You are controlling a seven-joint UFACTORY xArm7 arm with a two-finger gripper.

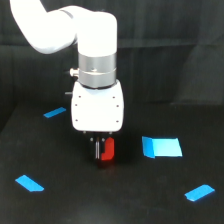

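The white arm comes down from the top left, with its gripper [99, 150] low over the dark table. A small red object [109, 150] shows at the gripper's fingers, mostly on their right side. Dark fingers cover part of it. Whether they grip it or only stand beside it cannot be told from this view, nor can I tell if the object touches the table.
To the right is a light blue piece [166, 147] with a darker left part. Blue strips lie at the front left [29, 183], front right [199, 193] and back left [54, 112]. Dark table between them is clear.
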